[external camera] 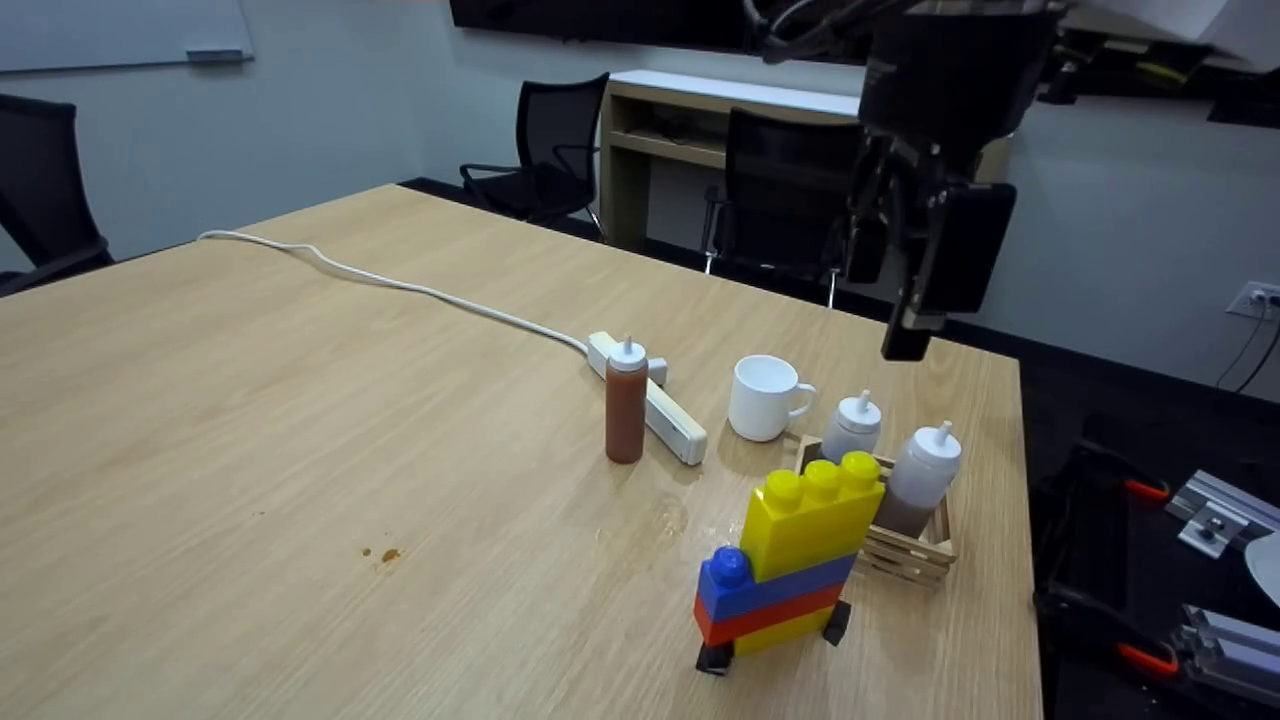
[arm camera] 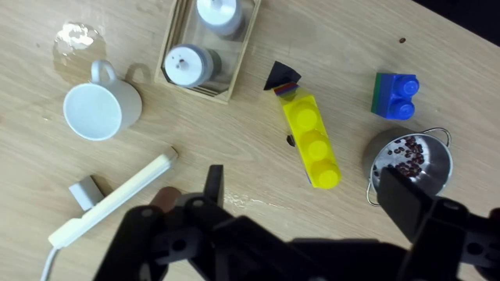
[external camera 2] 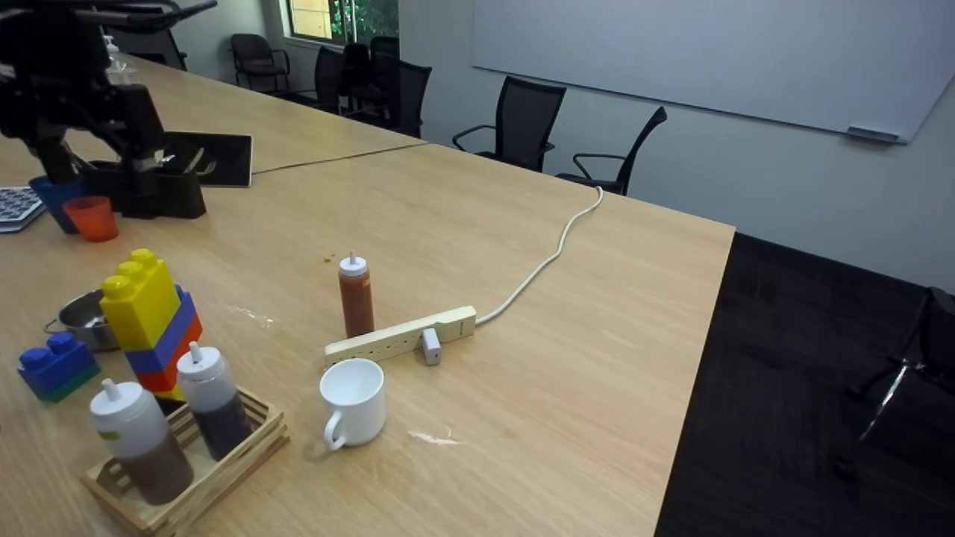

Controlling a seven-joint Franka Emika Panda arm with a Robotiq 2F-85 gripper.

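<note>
My gripper is open and empty, with its fingers wide apart at the lower part of the wrist view. Beneath it on the table stands a tower of toy bricks (external camera: 806,528), yellow on top with blue, red and yellow layers below. In the second exterior view the gripper (external camera 2: 98,189) hangs above the table at the far left. A loose blue-and-green brick (arm camera: 396,96) lies right of the tower in the wrist view. Beside that brick is a small metal pot (arm camera: 408,159) holding dark beans, partly hidden by one finger.
A wooden crate (external camera 2: 234,471) holds two white-capped bottles. Nearby are a white mug (external camera: 763,398), a red-brown sauce bottle (external camera: 625,408) and a power strip (external camera 2: 400,337). Orange (external camera 2: 91,218) and blue cups (external camera 2: 55,198) stand at far left. The table's left side is otherwise clear in the first exterior view.
</note>
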